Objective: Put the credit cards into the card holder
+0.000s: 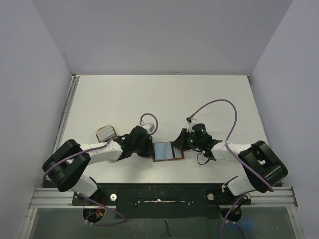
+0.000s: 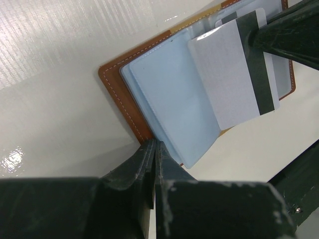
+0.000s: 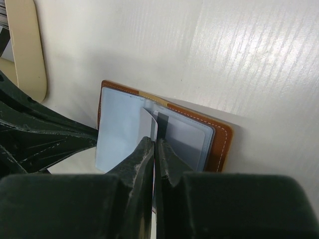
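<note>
The brown card holder [image 1: 167, 158] with pale blue inner pages [image 2: 169, 89] lies open on the table. My left gripper is shut at the holder's near left edge. In the left wrist view a white card [image 2: 222, 79] with a dark stripe lies on the blue pages, partly under the right gripper's black fingers. My right gripper is shut at that card, which stands slightly raised along a thin edge in the right wrist view; whether it is pinched between the fingertips is hard to tell.
A tan box [image 3: 30, 55] with cards, also seen at the top view's left, stands beyond the left arm. The white table is clear behind the holder and to the right.
</note>
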